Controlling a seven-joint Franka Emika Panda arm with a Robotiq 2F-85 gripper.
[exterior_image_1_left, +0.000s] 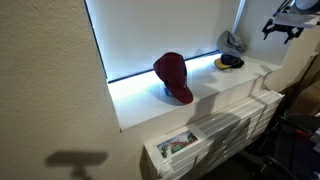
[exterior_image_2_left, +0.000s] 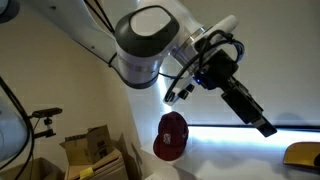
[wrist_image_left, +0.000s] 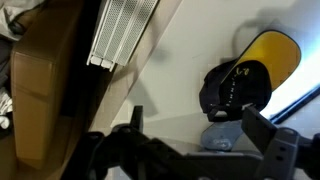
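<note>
A dark red cap (exterior_image_1_left: 173, 78) stands on the white windowsill (exterior_image_1_left: 150, 110), its brim hanging toward the sill's front edge; exterior view 2 also has this red cap (exterior_image_2_left: 171, 136). Farther right on the sill is a black cap with a yellow brim (exterior_image_1_left: 228, 62), and a grey cap (exterior_image_1_left: 231, 43) sits behind it in the corner. My gripper (exterior_image_1_left: 279, 37) hangs at the upper right, above and to the right of these two caps. In the wrist view its fingers (wrist_image_left: 135, 122) are wide apart with nothing between them. The black-and-yellow cap (wrist_image_left: 238, 85) shows beyond the right finger.
Below the sill runs a white radiator cover (exterior_image_1_left: 225, 135) with a small picture (exterior_image_1_left: 178, 143) on its top. Cardboard boxes (exterior_image_2_left: 95, 150) stand at the left in exterior view 2. Between the red cap and the black-and-yellow cap the sill is bare.
</note>
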